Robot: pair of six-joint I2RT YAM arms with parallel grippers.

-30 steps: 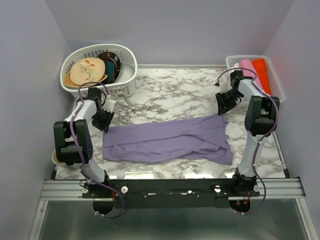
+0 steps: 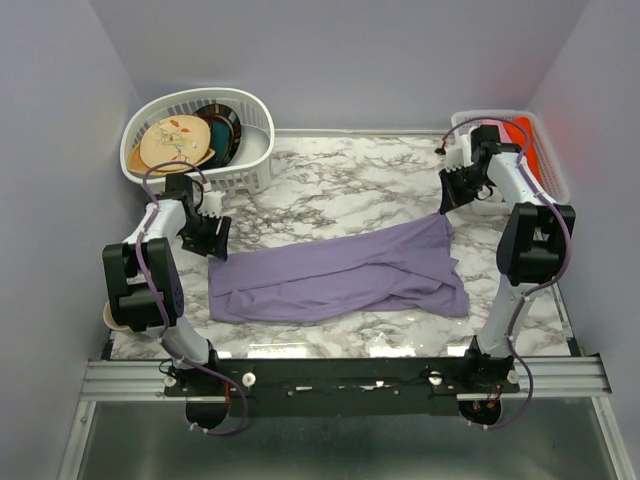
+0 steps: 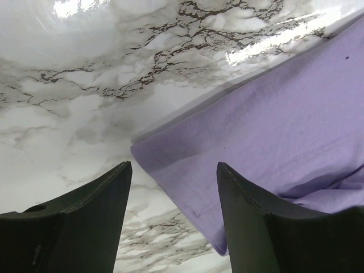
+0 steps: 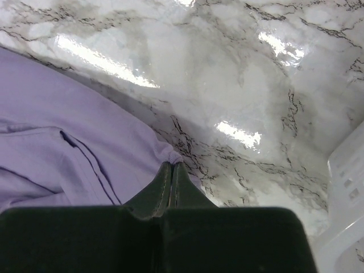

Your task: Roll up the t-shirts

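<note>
The purple t-shirt (image 2: 300,262) lies spread lengthwise across the marble table, with folds along its near side. At its far left corner my left gripper (image 2: 217,253) stands open. In the left wrist view that corner of the shirt (image 3: 170,149) shows between and beyond the parted fingers, free of them. My right gripper is shut on the far right corner, and the cloth (image 4: 131,136) bunches at its tips. From the top, this corner is drawn up to the right gripper (image 2: 445,211).
A white basket (image 2: 262,150) with round plates or mats stands at the back left. Another white basket (image 2: 553,165) holding pink and orange cloths (image 2: 520,140) sits at the back right, close to the right arm. Bare marble (image 2: 340,185) lies behind the shirt.
My right gripper has closed and moved right and away from the front, pulling the shirt's corner with it. The shirt has shifted slightly right. My left gripper has moved slightly right and toward the back at its corner.
</note>
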